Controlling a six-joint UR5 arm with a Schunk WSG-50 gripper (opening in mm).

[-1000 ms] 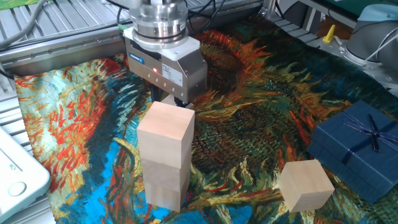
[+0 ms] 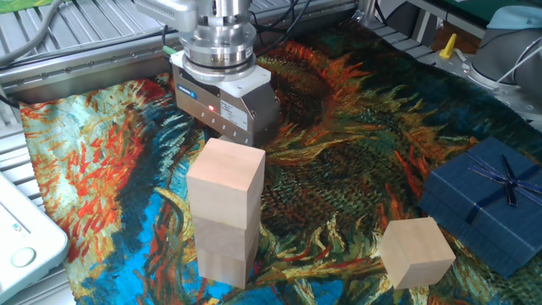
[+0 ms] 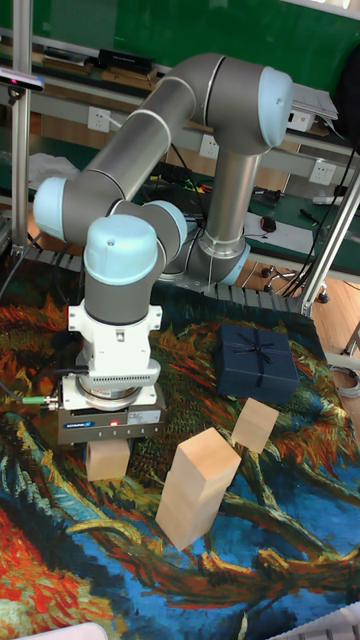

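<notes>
Light wooden blocks form an upright stack [image 2: 225, 212] at the centre left of exterior view 2; the upper block overhangs the narrower lower part a little. Behind that stack, my gripper [image 3: 104, 435] points straight down, low over the cloth. Directly beneath its body in exterior view 3 is another wooden block [image 3: 107, 462], which the stack hides in the other view. My fingers are out of sight, so whether they grip this block cannot be told. A single wooden cube [image 2: 417, 252] rests apart, to the right of the stack.
A dark blue gift box [image 2: 487, 199] with a ribbon bow lies beyond the single cube. The patterned cloth [image 2: 339, 161] is bare between stack and single cube. A white device [image 2: 25, 241] sits at the left edge.
My gripper has come down behind the stack. Its fingers, partly visible a second ago, are now hidden there. The stack, the single cube and the blue box have not moved.
</notes>
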